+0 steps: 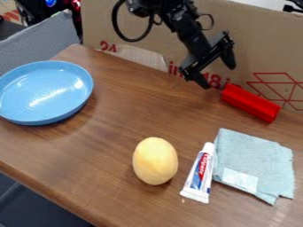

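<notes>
A black robot arm hangs from the top centre, its gripper (213,67) angled down and open, just above and left of a red cylinder (249,102) lying along the cardboard backdrop. A blue plate (45,92) sits at the left of the wooden table. Toward the front are a pale yellow oval object (155,161), a white toothpaste tube (199,172) and a folded light blue-grey cloth (253,164).
The cardboard (278,49) with red print closes off the back of the table (106,142). A grey fabric edge is at the upper left. The middle of the table is clear.
</notes>
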